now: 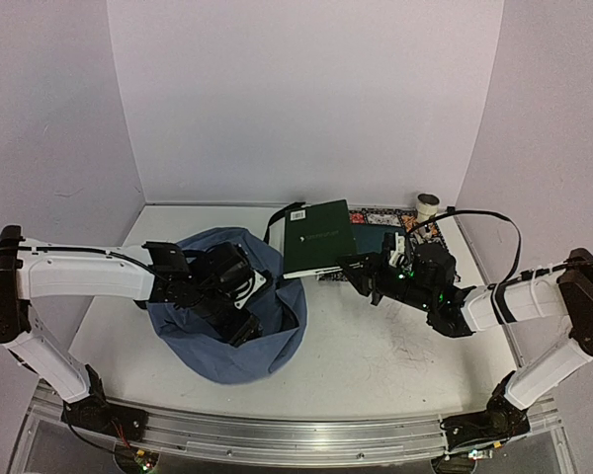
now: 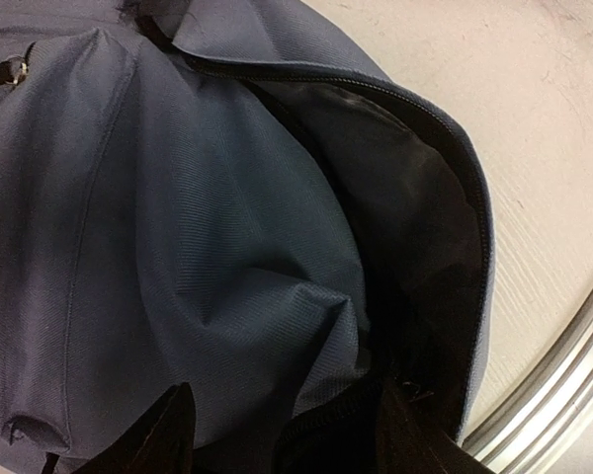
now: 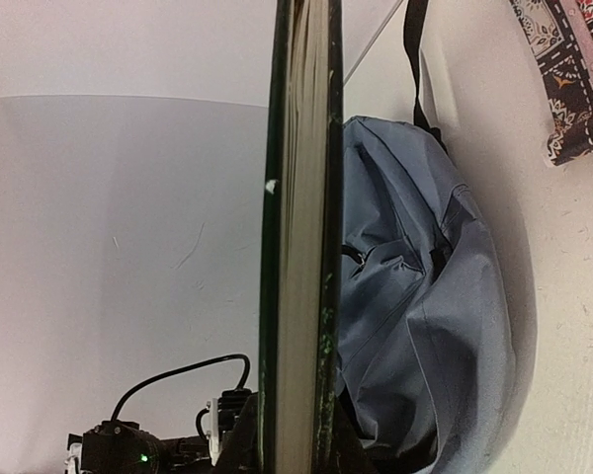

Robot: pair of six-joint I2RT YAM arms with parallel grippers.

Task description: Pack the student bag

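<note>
The blue-grey bag (image 1: pixel 242 365) lies on the left of the table, its zippered mouth gaping toward the lower right in the left wrist view. Over it reaches my left gripper, its fingers (image 2: pixel 168 434) spread apart, with the edge of the bag's cloth (image 2: pixel 326 395) showing in the gap. Whether they touch the cloth I cannot tell. A dark green hardcover book (image 1: pixel 318 237) is raised above the table, right of the bag. My right gripper (image 1: pixel 354 272) is shut on its edge; from the right wrist, the book's page block (image 3: pixel 301 227) stands between the fingers.
Behind the right arm lie a patterned pouch (image 1: pixel 381 217) and a dark teal flat item (image 1: pixel 372 238), partly covered. A round container (image 1: pixel 427 204) stands at the back right corner. The front right tabletop (image 1: pixel 395 365) is bare.
</note>
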